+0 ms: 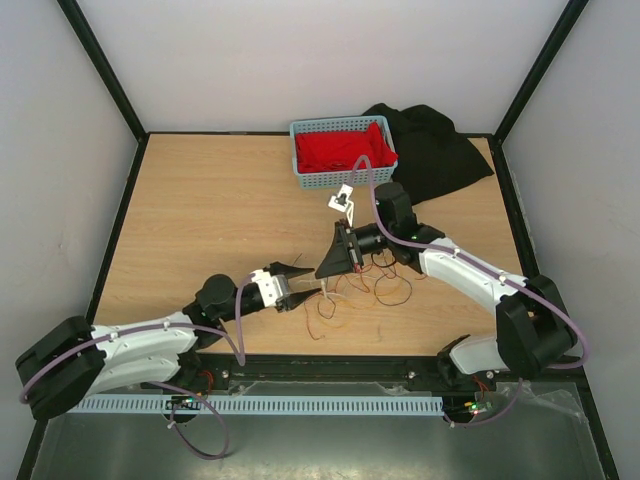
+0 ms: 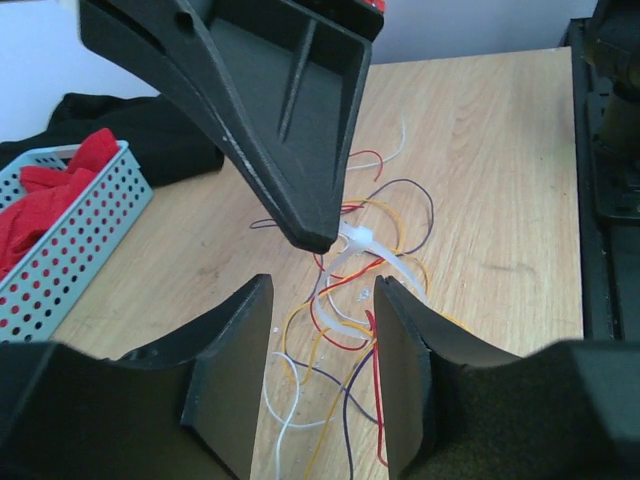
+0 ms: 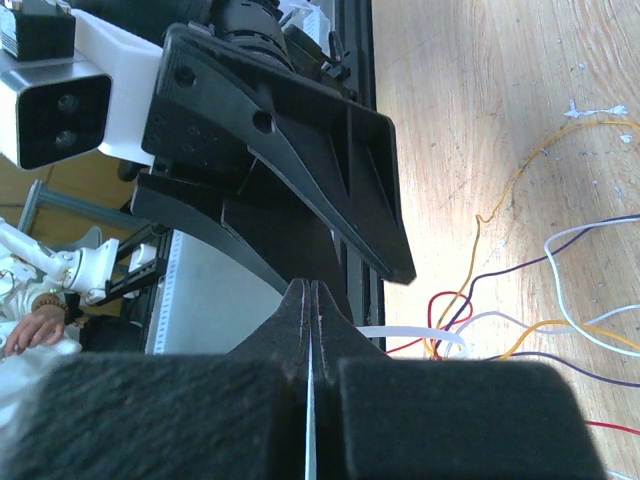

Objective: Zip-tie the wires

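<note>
In the top view my left gripper (image 1: 306, 280) stands with its fingers apart, low at the front middle, just left of my right gripper (image 1: 322, 272). In the left wrist view its fingertips (image 2: 250, 300) are separated, with the white zip tie (image 2: 357, 240) beyond them at my right gripper's fingertips, above some wires. My right gripper is shut on the white zip tie, which (image 3: 410, 331) emerges at its fingertips. Red, yellow, purple and white wires (image 1: 380, 290) lie loose on the table below.
A blue basket (image 1: 310, 178) with red cloth stands at the back, a black cloth (image 1: 440, 160) beside it. The left half of the wooden table (image 1: 190, 210) is clear. The front edge lies close below both grippers.
</note>
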